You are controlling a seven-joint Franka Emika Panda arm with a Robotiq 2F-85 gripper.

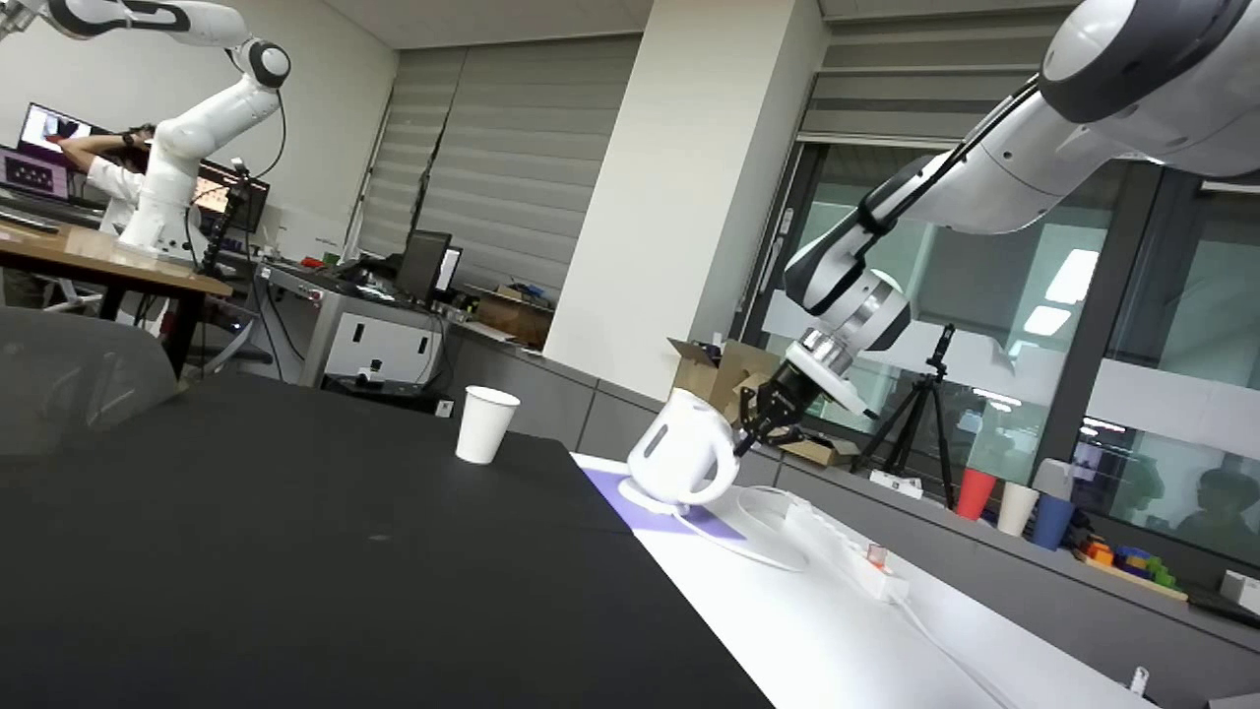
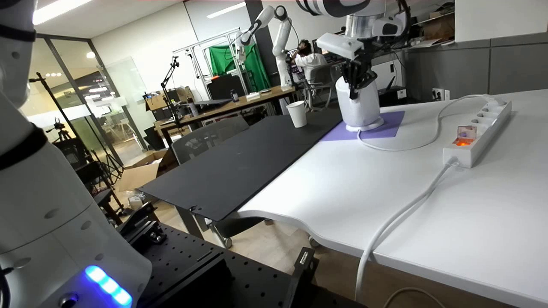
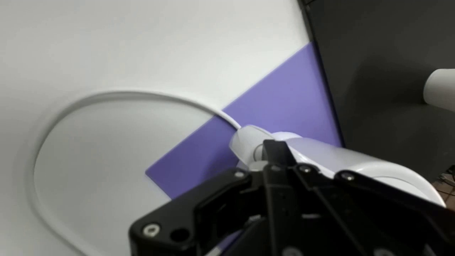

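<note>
A white electric kettle (image 1: 675,455) is tipped on its base over a purple mat (image 2: 394,123), leaning towards its handle, which is towards my arm. My gripper is shut, with nothing showing between its fingers. From exterior view 2, the closed fingertips (image 2: 354,94) are right against the kettle's near side, by the handle. The wrist view has the fingers covering part of the kettle (image 3: 375,164), so the exact contact spot is hidden. A white paper cup (image 1: 485,425) rests on the black surface beyond the mat.
The kettle's white cord (image 2: 436,134) loops across the white table (image 2: 329,190) to a power strip (image 2: 475,138) with an orange-lit switch. The black surface (image 2: 246,154) is clear apart from the cup. Red, cream and blue cups (image 1: 1049,521) line the ledge by the window.
</note>
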